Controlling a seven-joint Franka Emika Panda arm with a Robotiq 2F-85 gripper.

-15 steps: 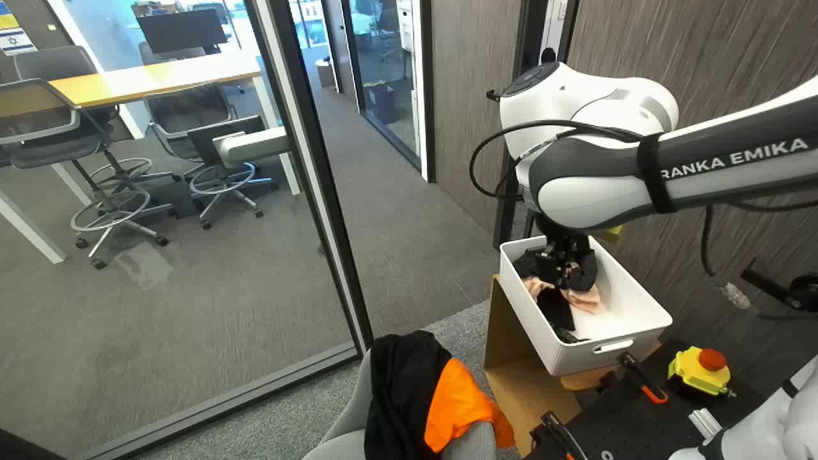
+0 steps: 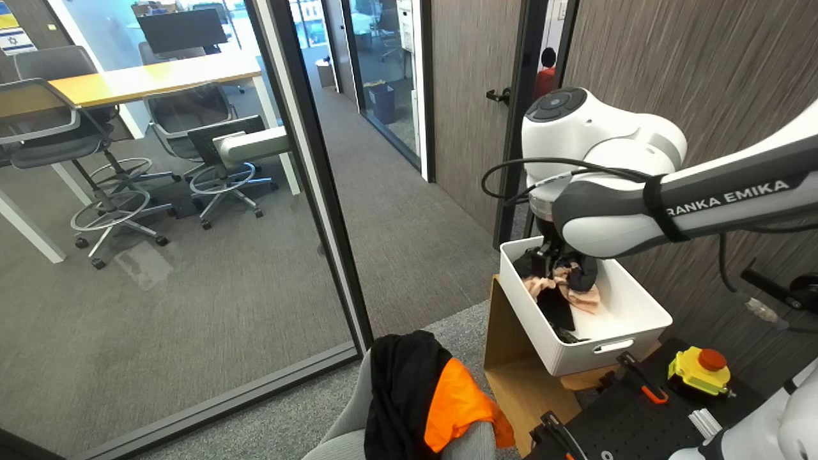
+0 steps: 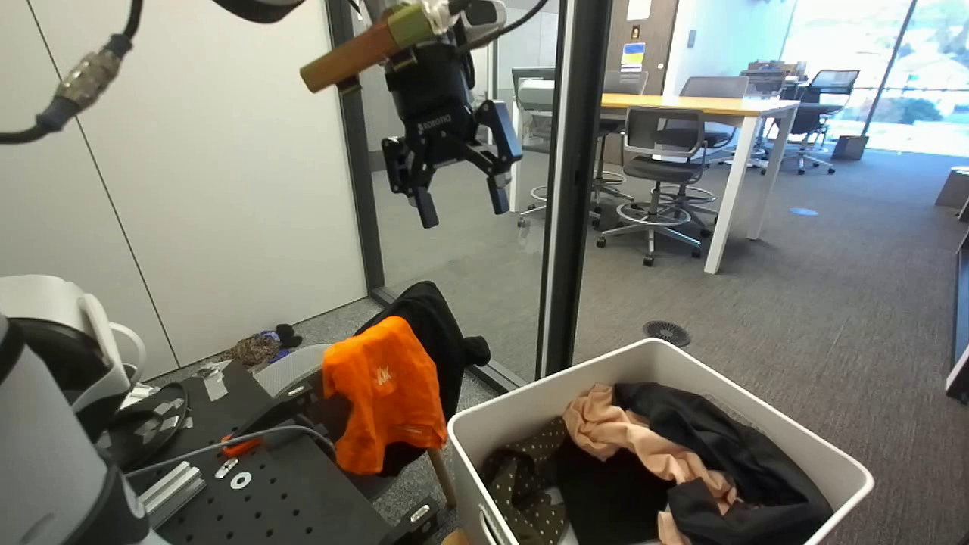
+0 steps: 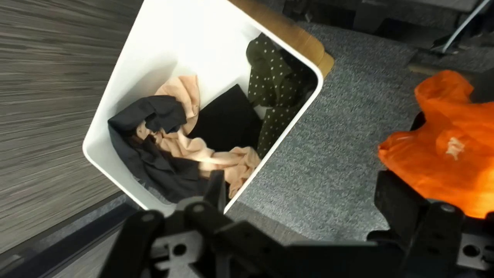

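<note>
A white bin (image 3: 845, 472) holds crumpled clothes: a black garment (image 3: 727, 427), a peach cloth (image 3: 599, 422) and a dark dotted cloth (image 3: 522, 472). Draped over a grey chair (image 2: 337, 441) are an orange cloth (image 3: 386, 390) and a black garment (image 2: 399, 383). My gripper (image 3: 463, 210) hangs open in the air, higher than the bin and chair, with nothing between its fingers. In the wrist view, one finger (image 4: 215, 185) overlaps the bin's edge and the other finger (image 4: 393, 199) overlaps the floor beside the orange cloth (image 4: 458, 148).
The bin stands on a wooden support (image 2: 510, 352). Close by, a black perforated table (image 3: 300, 509) carries clamps (image 2: 644, 379) and a yellow box with a red button (image 2: 699, 372). Glass panels (image 2: 307, 168) and a wood-grain wall (image 2: 690, 61) border the space.
The arm's wrist has lowered and shifted slightly right in exterior view 1, and the gripper has moved a little left over the bin. The clothes and chair look unmoved.
</note>
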